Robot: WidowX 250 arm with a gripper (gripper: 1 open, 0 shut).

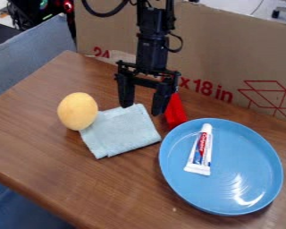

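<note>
My gripper (pixel 142 95) hangs over the back of the table, its two black fingers apart, just behind a folded light-blue cloth (pixel 119 133). A red object (pixel 174 112) lies right of the fingers, partly hidden behind the right one; whether anything touches it I cannot tell. A yellow rounded object (pixel 78 111) sits at the cloth's left. A blue plate (pixel 239 163) on the right holds a white toothpaste tube (pixel 200 150).
The wooden table (pixel 44 139) is clear at the left and front. A cardboard box (pixel 235 63) stands along the back edge. A grey padded surface lies beyond the left edge.
</note>
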